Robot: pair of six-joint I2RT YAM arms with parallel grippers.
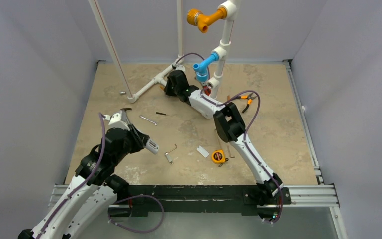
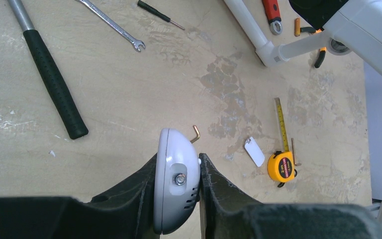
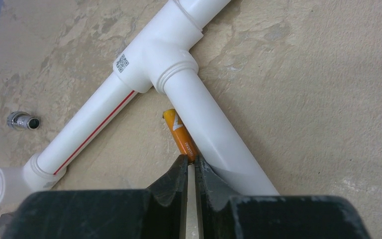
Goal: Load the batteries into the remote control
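Note:
A light grey-and-white remote control (image 2: 178, 181) is gripped by my left gripper, which is shut around it. It is held above the table, and in the top view the remote (image 1: 151, 146) sticks out past the fingers. At the back of the table, an orange battery (image 3: 180, 133) lies along the side of a white pipe (image 3: 214, 124). My right gripper is shut on the battery's near end, its fingertips right beside the pipe. The top view hides these fingertips behind the right arm. A small white flat piece (image 1: 202, 151) lies on the table.
A tape measure (image 1: 218, 157), an open-end wrench (image 1: 148, 120), a small screwdriver (image 1: 162, 114), a hammer (image 2: 52, 82) and pliers (image 1: 248, 101) lie around. A pipe stand with a blue fitting (image 1: 206, 64) rises beside the right arm. Open table lies centre and front.

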